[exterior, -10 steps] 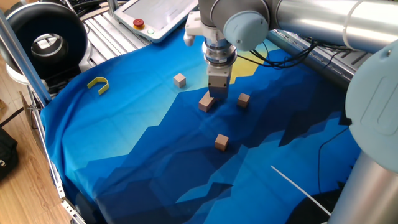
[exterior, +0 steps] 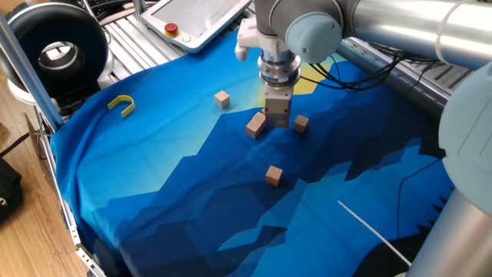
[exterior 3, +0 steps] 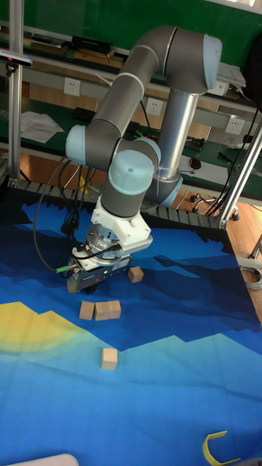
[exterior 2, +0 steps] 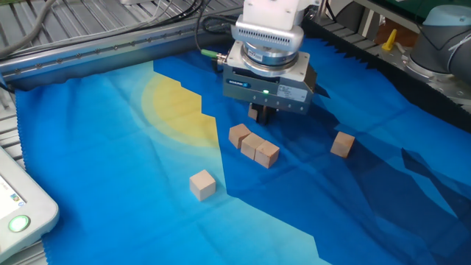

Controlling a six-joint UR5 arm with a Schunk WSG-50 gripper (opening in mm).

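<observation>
Three wooden cubes make a touching row [exterior 2: 254,146] in exterior view 2; the gripper body partly covers this row [exterior: 254,127] in exterior view 1. Low over the cloth, just behind the row, is my gripper [exterior 2: 264,115], pointing down. One more cube [exterior 2: 252,111] shows partly beside its dark fingers; exterior view 1 has that cube [exterior: 301,123] to the right of the gripper body. How far apart the fingers stand is not visible. A lone cube [exterior 2: 343,144] lies off to one side, and a paler cube [exterior 2: 202,185] sits on the light-blue area.
A yellow curved piece [exterior: 121,105] rests near the cloth's left edge. The teach pendant [exterior: 192,23] with a red button lies beyond the cloth. Cables [exterior: 361,81] hang by the arm. Much of the blue cloth [exterior: 192,200] is bare.
The gripper has shifted slightly to the right in exterior view 1, closer to the cube at its right, and uncovers a little more of the row. The cubes have stayed where they were.
</observation>
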